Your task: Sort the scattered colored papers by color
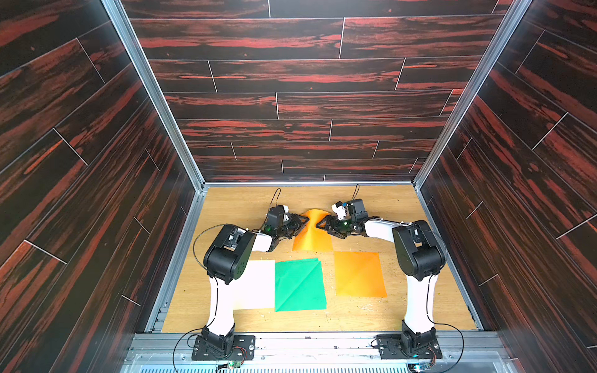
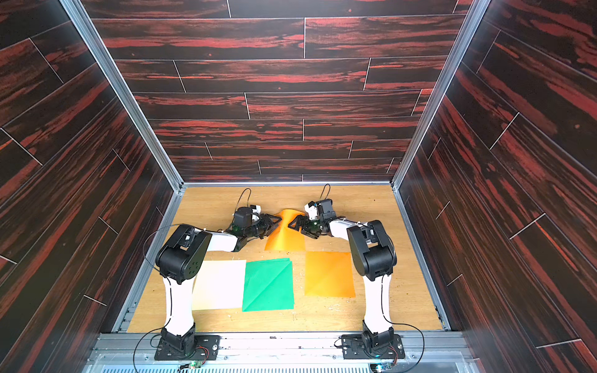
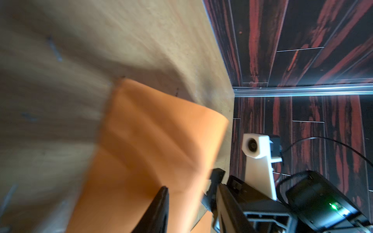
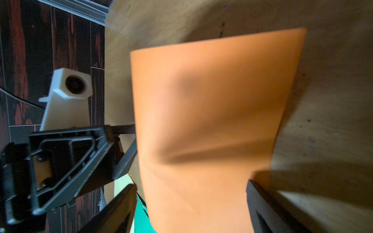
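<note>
An orange sheet (image 1: pixel 309 239) lies creased and partly raised at the back middle, between my left gripper (image 1: pixel 301 222) and my right gripper (image 1: pixel 322 223). In both wrist views it fills the space at and beyond the fingertips. Both grippers are open; whether the paper touches their fingers is unclear. In front lie a white paper (image 1: pixel 253 286), a green stack (image 1: pixel 298 286) and a flat orange paper (image 1: pixel 359 273), side by side.
Bare wood (image 1: pixel 205 205) shows at the back corners and along the front edge. Dark panelled walls and metal rails enclose the table.
</note>
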